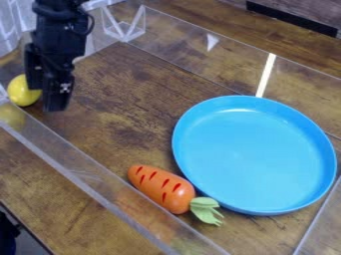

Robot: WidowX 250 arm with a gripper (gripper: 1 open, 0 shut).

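Note:
The dark gripper is at the upper left, open, its fingers pointing down around or just in front of a yellow egg-shaped object, which is partly hidden by it. An orange toy carrot with red stripes and a green top lies near the lower middle. A round blue plate rests on the right half of the wooden surface.
Clear plastic walls border the wooden work surface. The middle and upper middle of the surface are bare.

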